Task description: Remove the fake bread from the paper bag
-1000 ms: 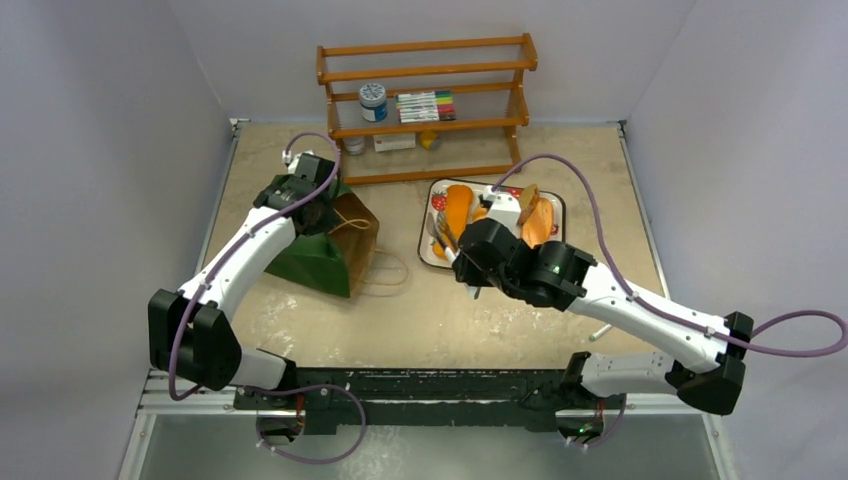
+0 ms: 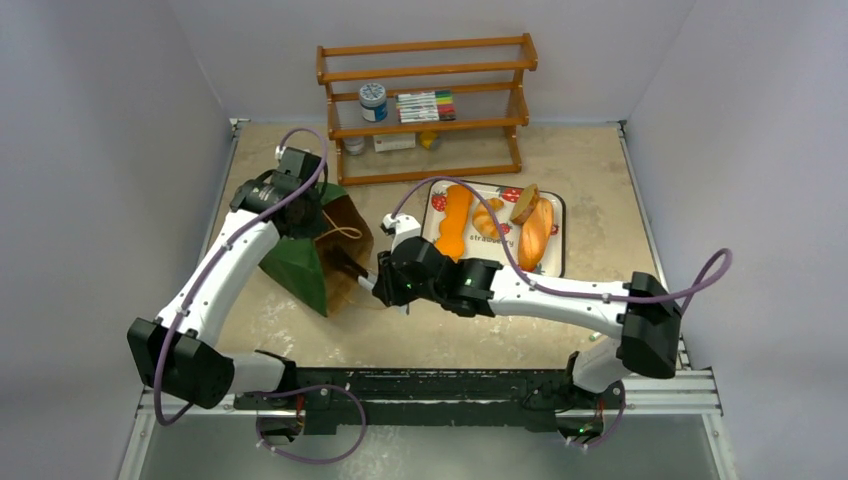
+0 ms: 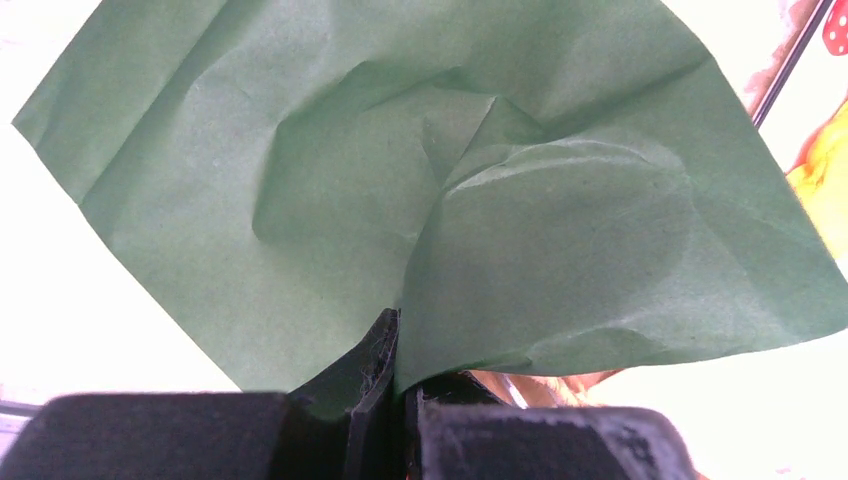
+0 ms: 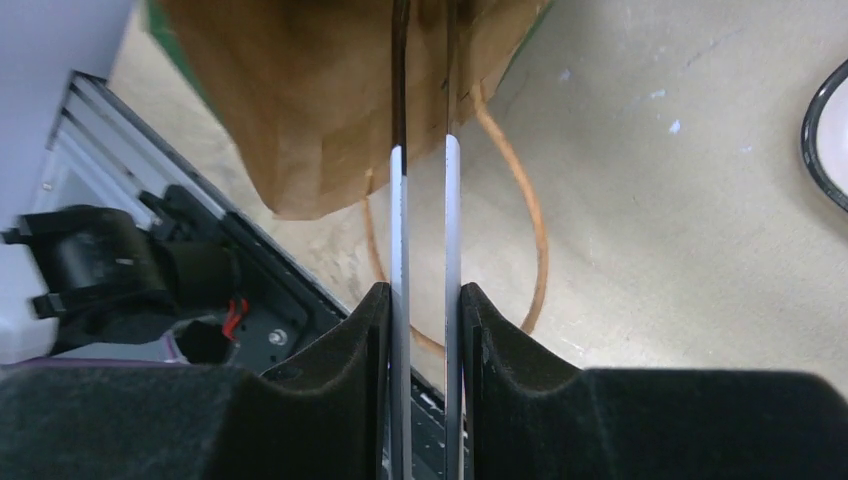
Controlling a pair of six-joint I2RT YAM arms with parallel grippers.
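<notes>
The green paper bag (image 2: 292, 278) lies on its side at the left, its brown open mouth facing right. My left gripper is shut on the bag's green paper (image 3: 560, 240), seen pinched between dark fingers in the left wrist view. My right gripper reaches through the mouth, its long fingers (image 4: 399, 220) nearly parallel with a narrow gap and nothing visible between them. Brown lining (image 4: 300, 130) surrounds the tips. Any bread inside the bag is hidden. On the tray lie an orange long bread (image 2: 453, 222), a croissant (image 2: 487, 216), a slice (image 2: 525, 205) and a long loaf (image 2: 537, 238).
The tray (image 2: 562, 262) with a strawberry print stands right of the bag. A wooden rack (image 2: 425, 126) holding a jar and markers is at the back. The bag's handle (image 4: 530, 210) loops loosely below the mouth. Bare table shows in front.
From over the tray, my right gripper has moved left into the bag's mouth. The left arm and bag have shifted slightly left, and the mouth looks wider.
</notes>
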